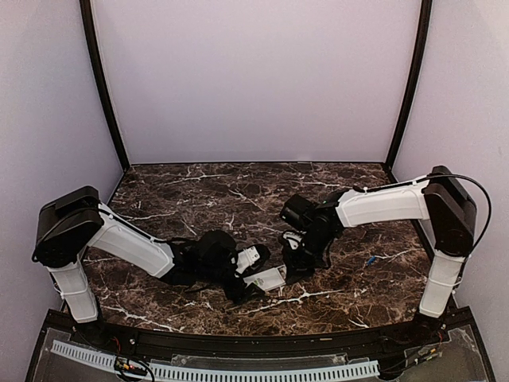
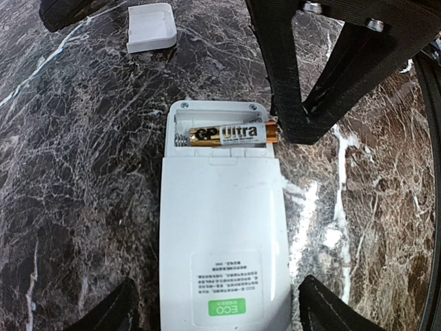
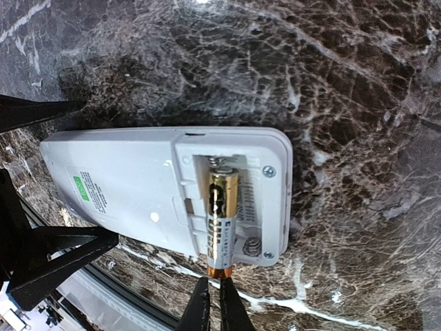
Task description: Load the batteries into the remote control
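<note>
A white remote control (image 2: pixel 224 207) lies back side up with its battery bay open at the end. One gold and white battery (image 3: pixel 222 221) sits slantwise in the bay, its far end by a spring and its copper-coloured end sticking out past the bay's edge. My right gripper is shut at that copper end; nothing clearly shows between its fingers. The fingers of my left gripper stand apart on both sides of the remote, with a gap at each side. In the top view, both grippers partly hide the remote (image 1: pixel 269 278).
A small white cover (image 2: pixel 151 27) lies on the dark marble table beyond the remote's open end. A small blue object (image 1: pixel 371 259) rests at the right of the table. The table's back part is clear.
</note>
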